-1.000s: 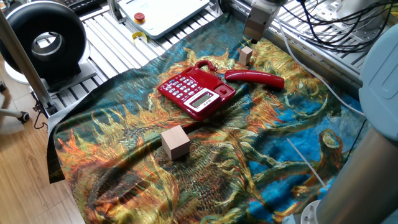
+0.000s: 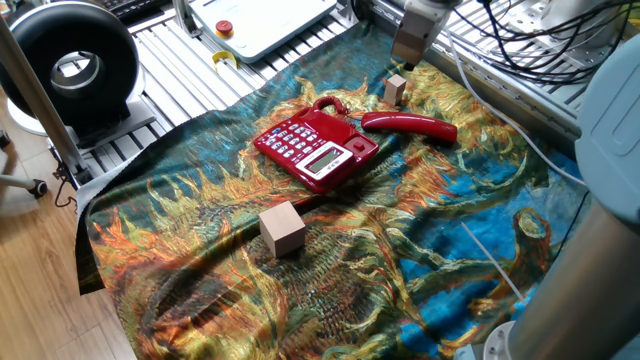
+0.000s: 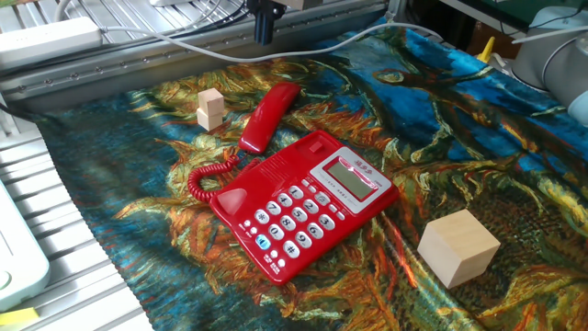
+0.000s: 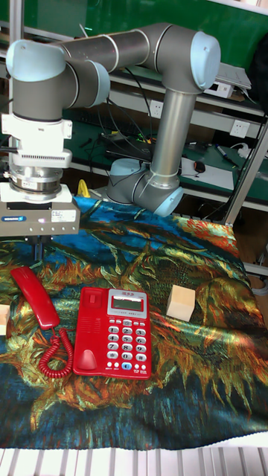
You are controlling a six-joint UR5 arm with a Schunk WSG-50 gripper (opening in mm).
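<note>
A red desk telephone [image 3: 303, 207] with a grey display lies on the patterned cloth. Its red handset [image 3: 270, 118] is off the base, resting on the cloth beside it, joined by a coiled cord [image 3: 213, 175]. Above the cloth, past the handset's far end, hangs my gripper [image 4: 38, 252], pointing down and apart from the handset. Only its dark fingers show in the second exterior view, at the top edge; whether they are open or shut is unclear. I see nothing held there.
A large wooden cube [image 3: 458, 248] sits on the display side of the phone. Two small wooden blocks [image 3: 210, 108] are stacked near the handset. A white cable [image 2: 510, 122] runs along the cloth's edge. Bare cloth [image 2: 180, 240] lies in front of the phone.
</note>
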